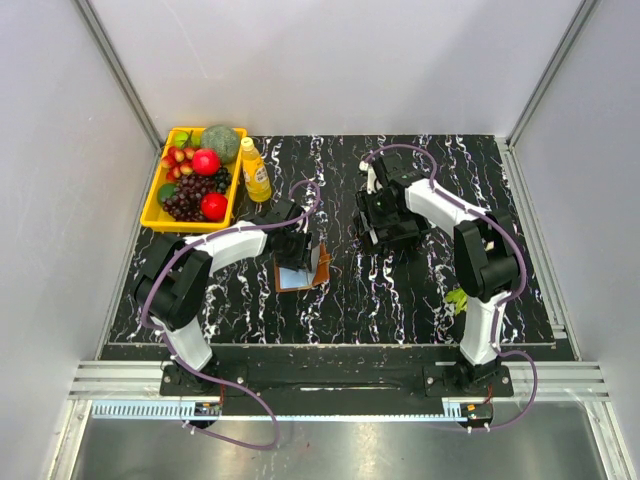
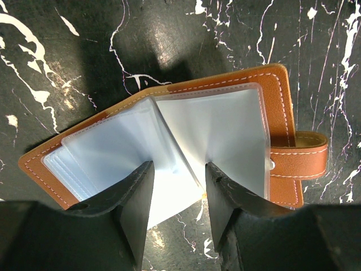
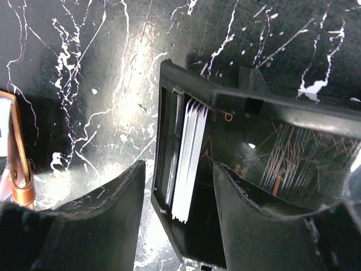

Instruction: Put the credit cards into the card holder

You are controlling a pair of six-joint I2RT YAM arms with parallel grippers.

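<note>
The brown stitched card holder lies spread on the table, with clear sleeve pages inside. One sleeve page stands raised between the fingers of my left gripper, which are apart with a gap on both sides of the page. Several white cards stand on edge, packed together at the left end of a black box. Above them, my right gripper is open, one finger to each side of the card stack, and holds nothing. From the top, the arms partly cover both holder and box.
A yellow basket of fruit stands at the back left, a yellow bottle beside it. Something yellow-green lies at the right, near the right arm. Bare dark marbled table separates the holder from the box.
</note>
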